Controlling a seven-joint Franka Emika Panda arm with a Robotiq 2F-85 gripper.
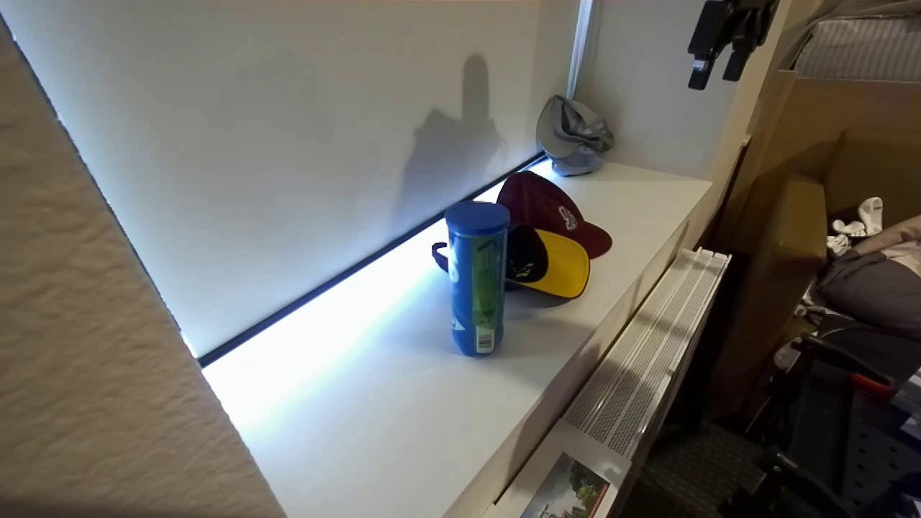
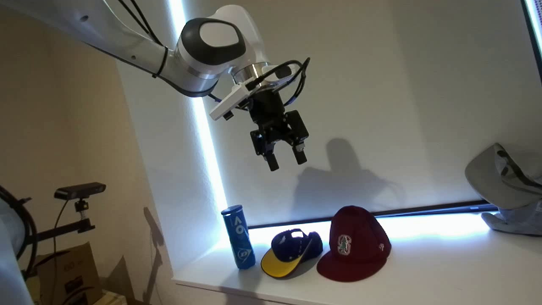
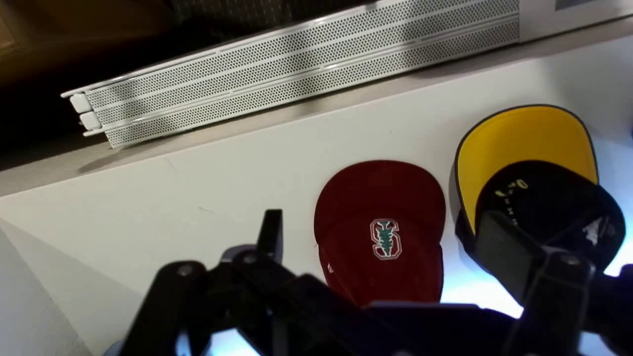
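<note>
My gripper hangs high above the white sill, open, with nothing between its fingers; it also shows at the upper right of exterior view 1. Below it in the wrist view, a dark red cap with a letter emblem lies brim toward the sill's front edge. Beside it rests a dark cap with a yellow brim, partly hidden by a finger. A blue tennis ball can stands upright on the yellow-brimmed cap's other side. At the opposite end of the sill sits a grey cap.
The white sill has free room in front of the can and between the red and grey caps. A wall or blind backs the sill. A perforated radiator cover runs below its front edge.
</note>
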